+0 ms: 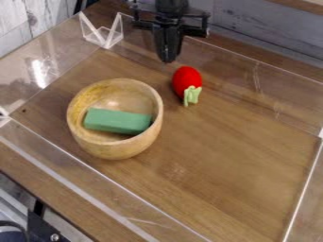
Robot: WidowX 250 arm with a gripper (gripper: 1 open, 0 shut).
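My black gripper [168,44] hangs at the top centre, above and a little left of a red vegetable [187,81] with a pale green top, which lies on the wooden table. Whether its fingers are apart is too small and dark to tell. A wooden bowl [115,144] at the left holds a green block [117,121].
A clear, angular plastic piece [104,30] stands at the back left. Clear low edges border the table [228,180], whose right and front area is bare. A wall is at the back.
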